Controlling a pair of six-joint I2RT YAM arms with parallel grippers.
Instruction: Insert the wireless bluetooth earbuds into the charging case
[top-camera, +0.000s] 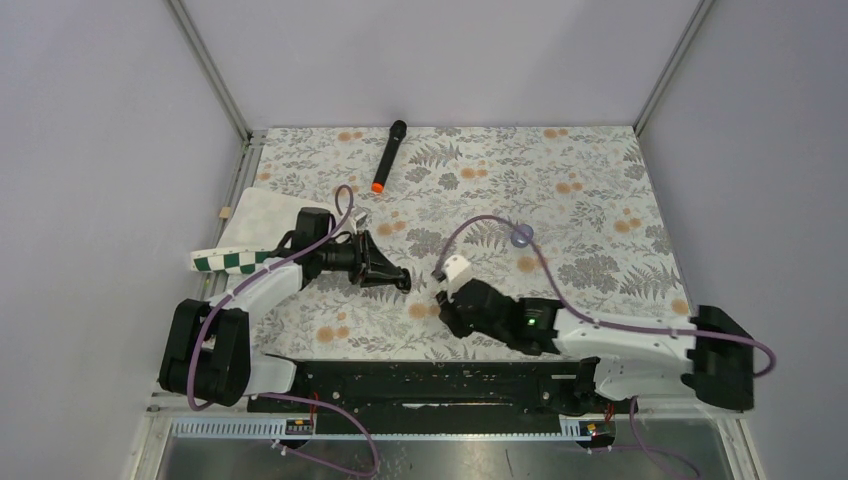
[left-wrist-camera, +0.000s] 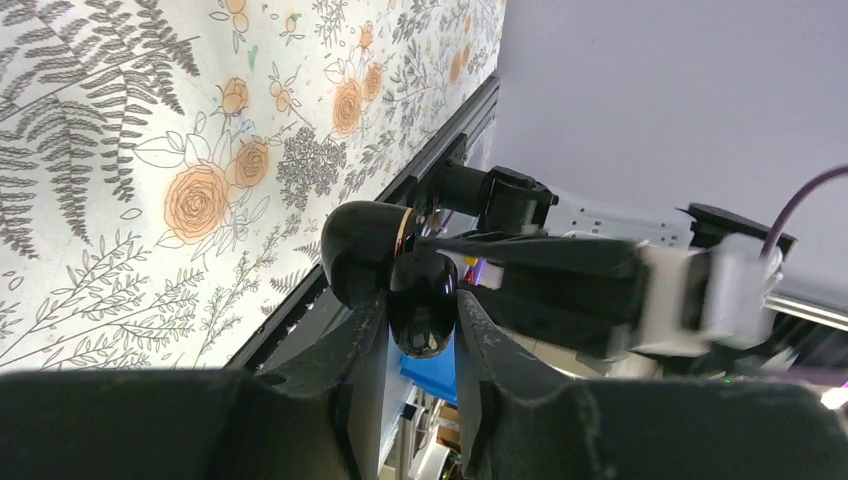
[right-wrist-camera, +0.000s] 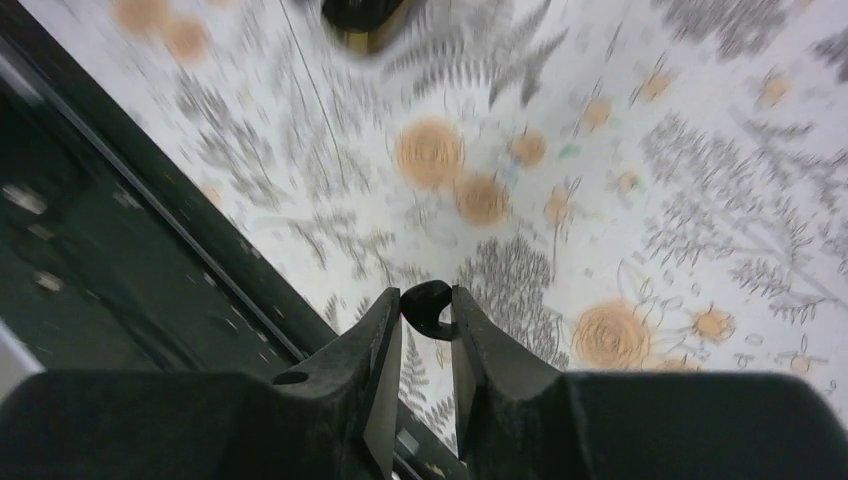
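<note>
My left gripper is shut on the black charging case (left-wrist-camera: 358, 250), which has a glossy rounded body; in the top view the case (top-camera: 403, 281) is at that gripper's tip, left of centre. My right gripper is shut on a small black earbud (right-wrist-camera: 426, 300) at its fingertips, to the right of the left gripper and apart from it. The right arm is blurred in the top view.
A black microphone (top-camera: 390, 155) lies at the back, a pale blue oval object (top-camera: 522, 235) right of centre. A white board and green-checked strip (top-camera: 225, 260) lie at the left. The back right of the mat (top-camera: 590, 180) is clear.
</note>
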